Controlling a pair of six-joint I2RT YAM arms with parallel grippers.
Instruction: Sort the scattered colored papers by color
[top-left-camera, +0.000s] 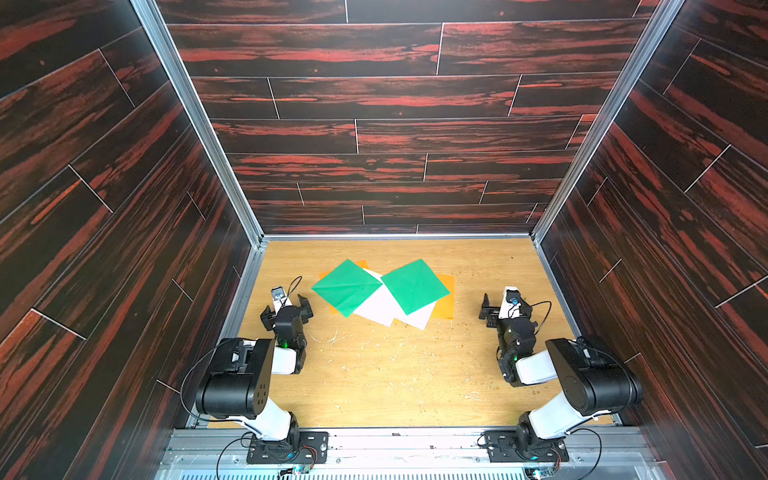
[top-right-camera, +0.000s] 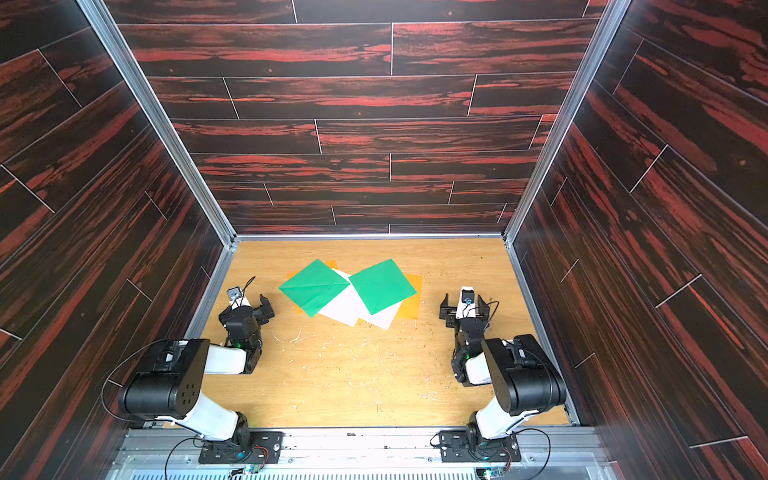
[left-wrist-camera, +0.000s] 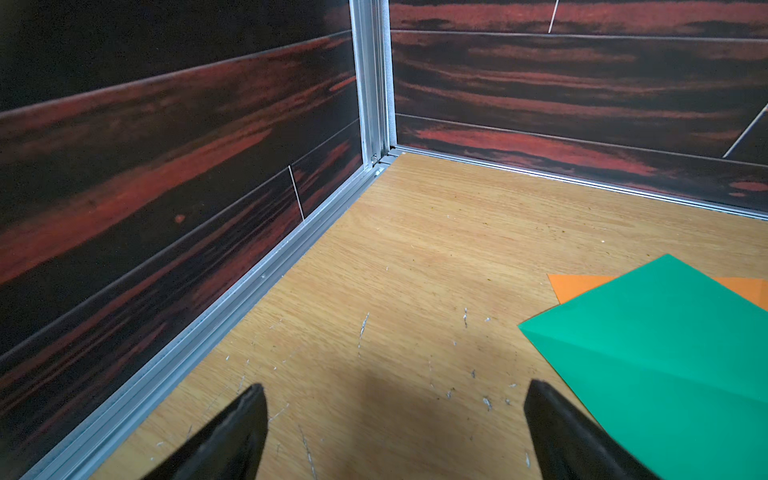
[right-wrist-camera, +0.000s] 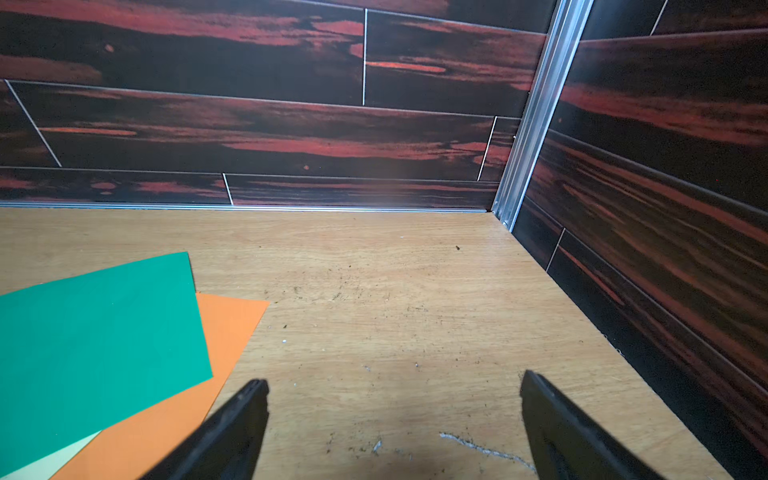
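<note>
Two green papers, a creased left one (top-left-camera: 346, 288) and a right one (top-left-camera: 415, 286), lie on top of a loose overlapping spread at the back middle of the table. Below them show white paper (top-left-camera: 376, 309) and orange paper, one orange piece (top-left-camera: 447, 297) jutting out on the right and another orange piece (left-wrist-camera: 573, 285) edging past the left green sheet. How many sheets lie underneath is hidden. Left of the spread, my left gripper is open and empty. My right gripper stands open to the right of the papers, bare table between its fingers.
The wooden table (top-left-camera: 384, 376) is clear in front of the papers and at both back corners. Dark walls with metal rails (left-wrist-camera: 264, 276) bound it on the left, back and right. Small scraps and scratches mark the tabletop.
</note>
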